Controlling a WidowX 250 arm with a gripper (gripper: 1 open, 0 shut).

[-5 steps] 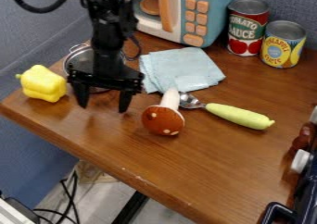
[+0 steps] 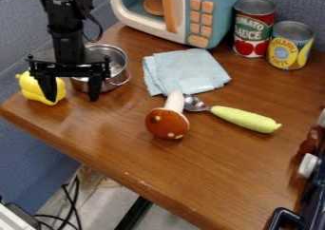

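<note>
My black gripper (image 2: 70, 85) is at the left end of the wooden table, its fingers open and lowered beside a yellow pepper (image 2: 32, 88), which is partly behind the left finger. A steel pot (image 2: 112, 65) stands just behind and right of the gripper, partly hidden by it. A brown-capped mushroom (image 2: 166, 124) lies in the table's middle, with a steel spoon (image 2: 195, 105) with a yellow-green handle (image 2: 245, 119) to its right.
A folded blue cloth (image 2: 184, 72) lies behind the mushroom. A toy microwave (image 2: 165, 10), tomato can (image 2: 254, 29) and yellow can (image 2: 291, 47) stand at the back. Dark objects line the right edge. The front of the table (image 2: 191, 172) is clear.
My gripper has moved leftward from in front of the pot to over the yellow pepper. The other objects look unmoved.
</note>
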